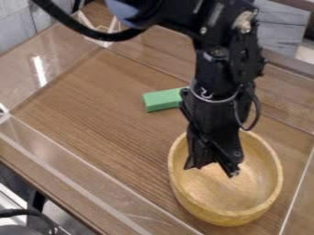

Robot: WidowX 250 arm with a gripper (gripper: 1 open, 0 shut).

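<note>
My black gripper (208, 156) hangs low over the yellow oval bowl (254, 197) at the lower right, its tip reaching inside the bowl's upper left part. The fingers look close together, with nothing visible between them, though the dark parts overlap. A green block (162, 100) lies on the wooden table (92, 138) left of the arm, behind the bowl.
The bare table stretches across the left and middle. A raised edge runs along the back right by a grey panel (280, 27). Black cables (25, 213) show at the lower left corner.
</note>
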